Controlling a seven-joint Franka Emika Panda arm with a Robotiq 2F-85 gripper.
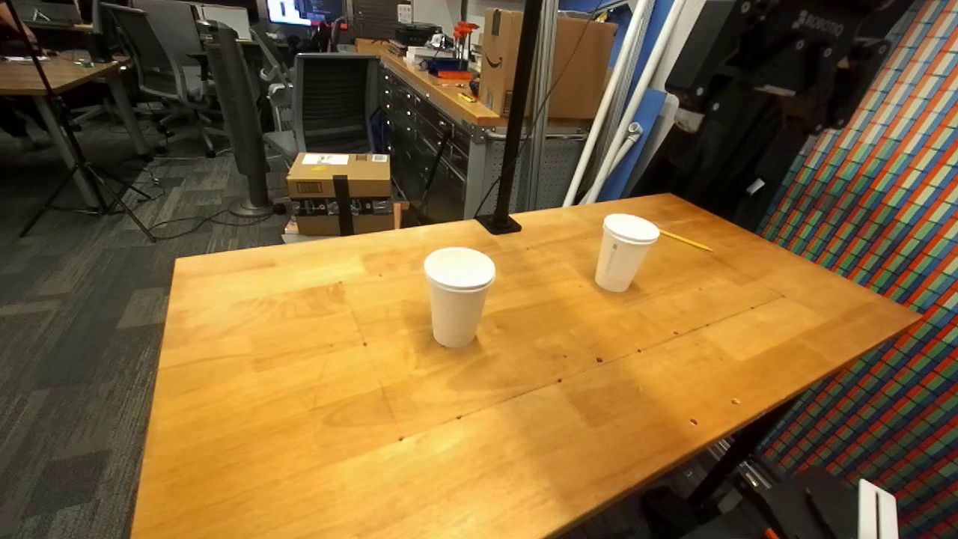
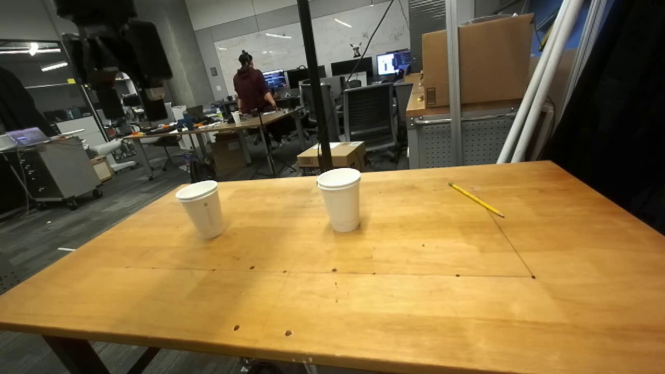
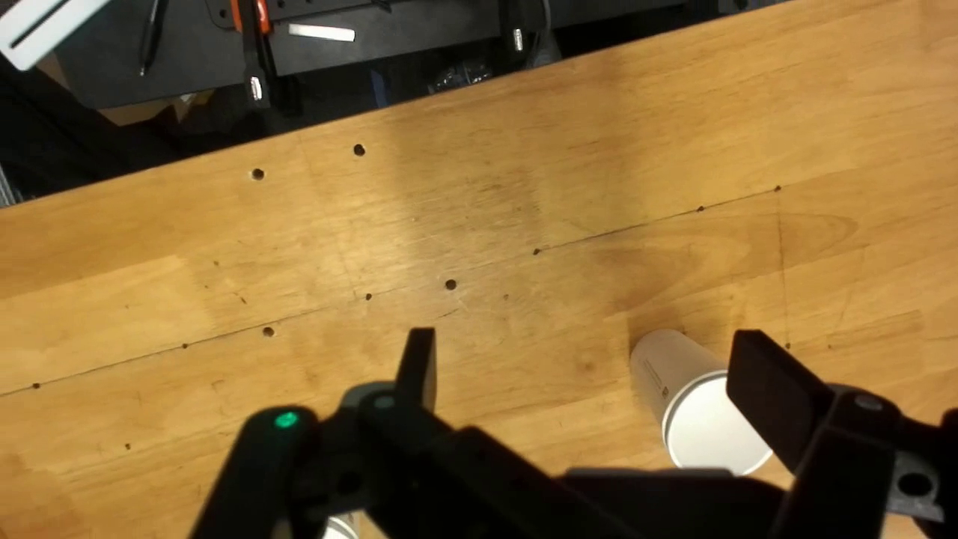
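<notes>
Two white lidded paper cups stand upright and apart on the wooden table. One cup (image 1: 458, 299) (image 2: 203, 210) is on the left in both exterior views; the other cup (image 1: 623, 254) (image 2: 341, 200) stands closer to the pencil. High over the table, my gripper (image 1: 759, 109) (image 2: 134, 111) hangs open and touches neither cup. Looking down in the wrist view, the gripper has its fingers wide apart, with bare table between the fingertips. The left-hand cup (image 3: 671, 364) appears there beside the right finger, partly covered by it. Only a sliver of the other cup (image 3: 339, 528) shows at the bottom.
A yellow pencil (image 1: 687, 241) (image 2: 476, 199) lies on the table (image 1: 296, 377) near its far right part. At the far edge of the tabletop rises a black post (image 1: 518, 117). The front half of the tabletop is clear.
</notes>
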